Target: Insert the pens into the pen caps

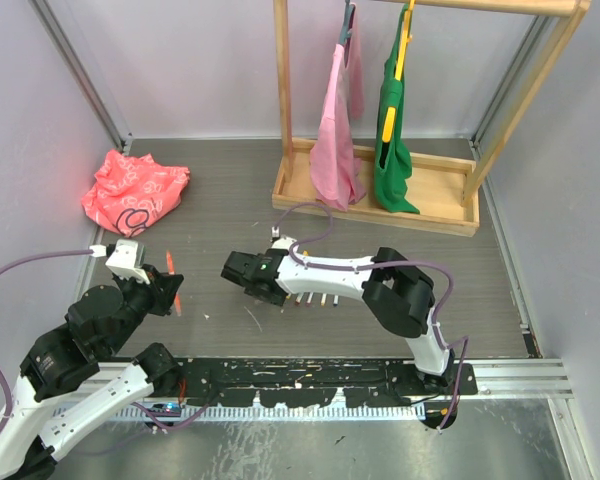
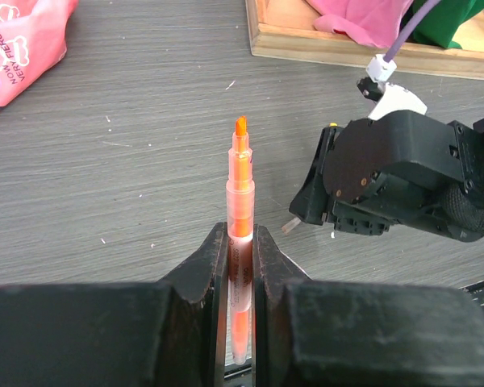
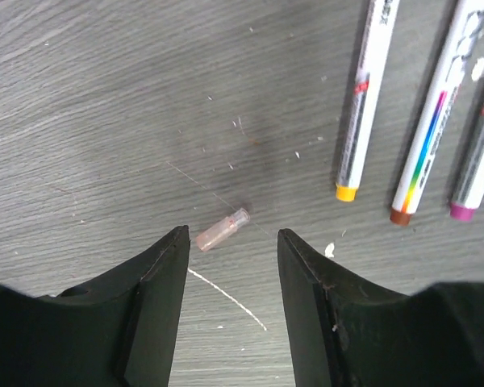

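An orange pen [image 2: 240, 210] stands upright in my left gripper, clamped between its fingers; it also shows at the left [image 1: 175, 290] in the top view. My right gripper is open above a small pale clear piece [image 3: 222, 230] lying on the table, perhaps a cap. To the right of it lie several white-barrelled pens: one with a yellow end [image 3: 360, 113], one with a brown end [image 3: 431, 129], one with a magenta end [image 3: 476, 161].
A wooden rack [image 1: 445, 220] with pink and green cloths stands at the back right. A red patterned bag [image 1: 130, 190] lies at the back left. The table [image 1: 220, 180] is clear between them.
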